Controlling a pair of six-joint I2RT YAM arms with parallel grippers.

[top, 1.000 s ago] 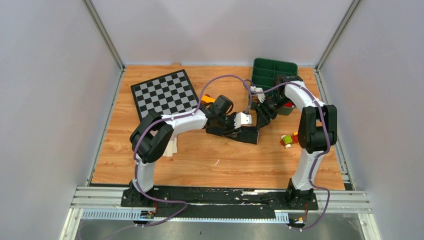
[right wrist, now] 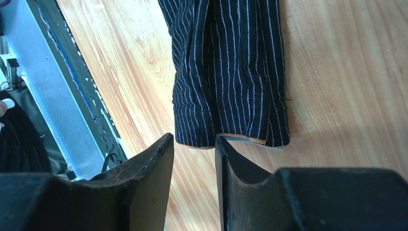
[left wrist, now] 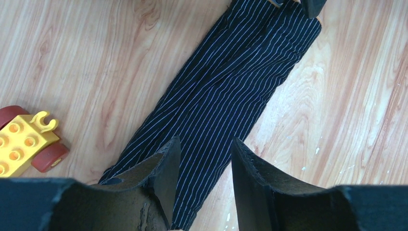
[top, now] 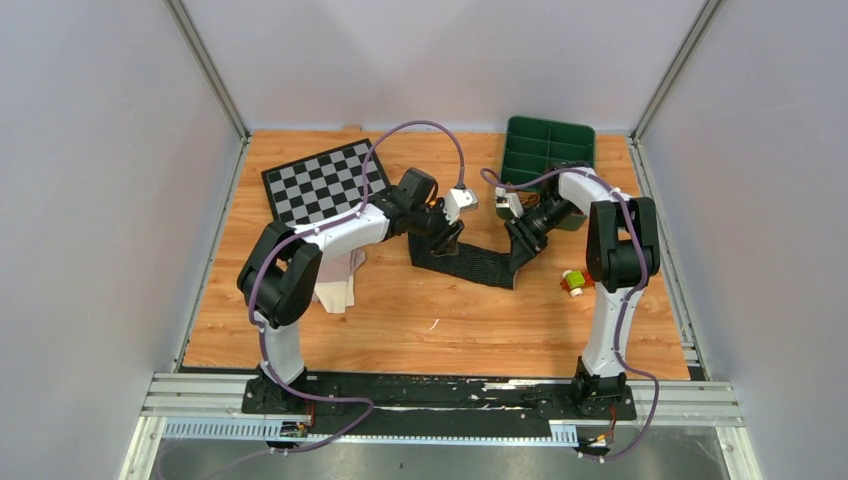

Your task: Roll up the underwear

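The dark pinstriped underwear [top: 465, 262] lies flattened as a long folded strip on the table, with a lengthwise crease and an orange-edged end in the right wrist view. My left gripper hangs over its left part, fingertips apart, nothing visibly held. My right gripper is at the strip's right end, fingertips apart just by the orange edge [right wrist: 240, 136]; whether they touch the cloth is unclear.
A checkered board [top: 315, 180] lies back left, pale cloths [top: 335, 295] under the left arm. A green divided bin [top: 540, 140] stands back right, a toy vehicle [top: 575, 282] to the right. The front table is clear.
My left gripper has moved left and back along the underwear. The right arm has shifted slightly left and toward the front, down toward the strip's right end.
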